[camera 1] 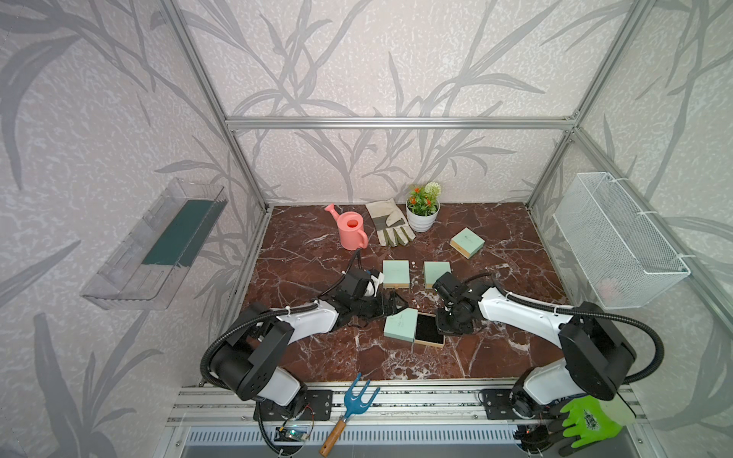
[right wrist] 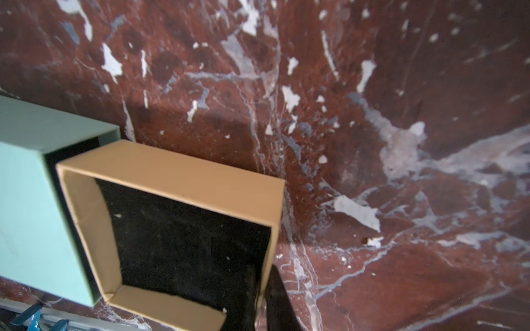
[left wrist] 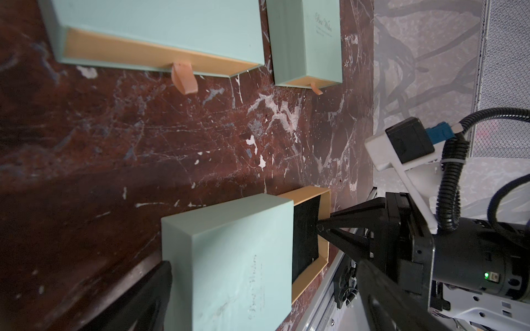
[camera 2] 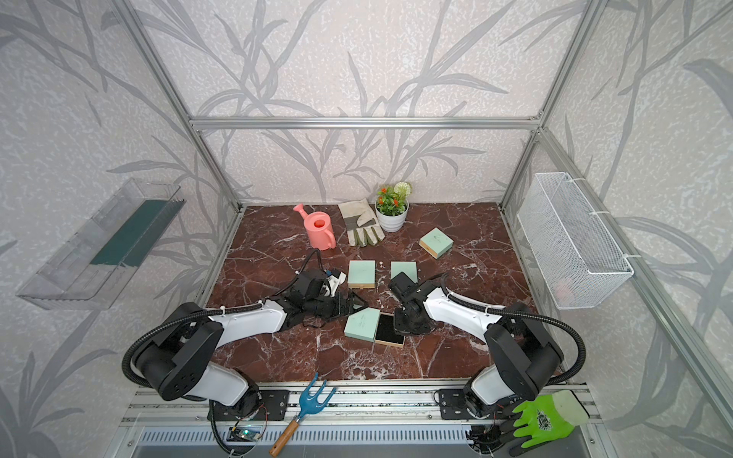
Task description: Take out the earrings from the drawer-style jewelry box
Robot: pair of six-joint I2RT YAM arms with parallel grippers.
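A mint-green jewelry box sleeve point(camera 1: 401, 325) lies at the table's front middle, its tan drawer point(right wrist: 182, 179) slid out to the right. The drawer's black lining point(right wrist: 187, 242) shows no earring that I can make out, only tiny pale specks. At the drawer's right wall is my right gripper, one finger inside and one outside; whether it grips the wall is unclear. My left gripper point(camera 1: 395, 300) is open at the sleeve's back left, its fingers apart on either side of it in the left wrist view.
Two closed green boxes point(camera 1: 395, 273) point(camera 1: 436, 273) stand behind, with tiny pale dots point(camera 1: 414, 264) between them. Another box point(camera 1: 467, 242) sits back right. A pink watering can point(camera 1: 351, 229), gloves point(camera 1: 389, 223) and a flowerpot point(camera 1: 421, 220) line the back. Table's front right is clear.
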